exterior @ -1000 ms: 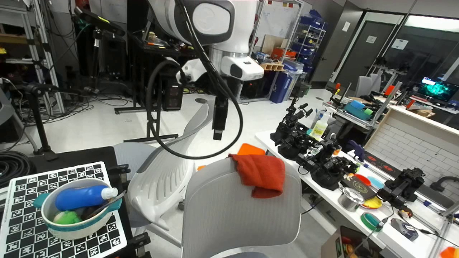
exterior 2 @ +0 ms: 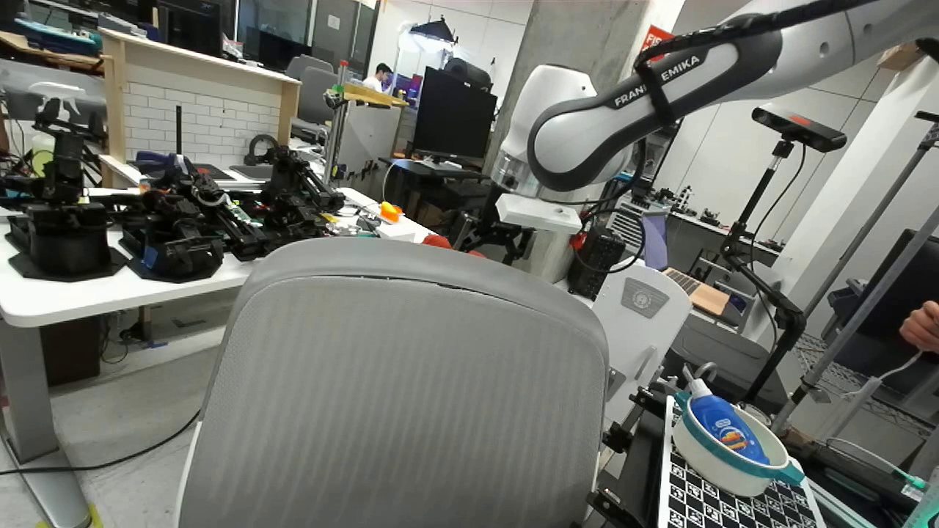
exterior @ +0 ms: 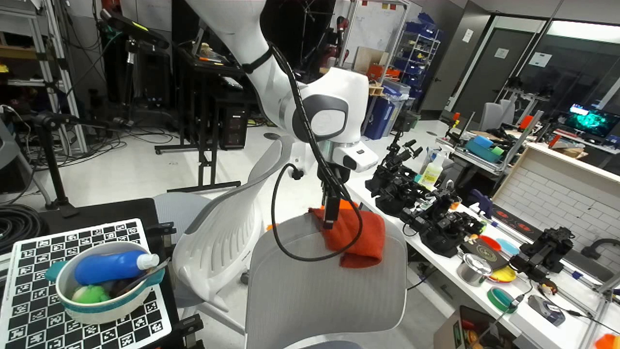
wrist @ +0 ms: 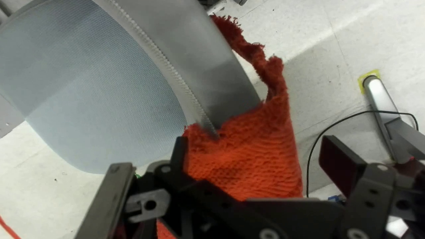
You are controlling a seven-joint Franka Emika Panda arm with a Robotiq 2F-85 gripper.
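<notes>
A red-orange towel (exterior: 359,235) hangs draped over the top edge of the grey chair back (exterior: 325,285). My gripper (exterior: 331,214) points down at the towel's left part in exterior view 1. Seen from the wrist, the gripper is open, with the towel (wrist: 247,159) showing in the gap between its fingers. The left finger (wrist: 180,153) overlaps the towel's edge in that view; the right finger (wrist: 342,163) is clear of it. Whether either finger touches the cloth I cannot tell. In exterior view 2 the chair back (exterior 2: 414,387) hides most of the towel.
A white bowl (exterior: 93,317) with a blue bottle (exterior: 110,266) stands on a checkered board at left. Beside the chair, a white table (exterior: 427,256) carries black robot arms and kitchenware. Another chair (exterior: 218,244) stands close on the left. A loose cable loop hangs around the gripper.
The arm has moved right and down in exterior view 1, from above and left of the towel to over it. The towel looks unmoved on the chair back.
</notes>
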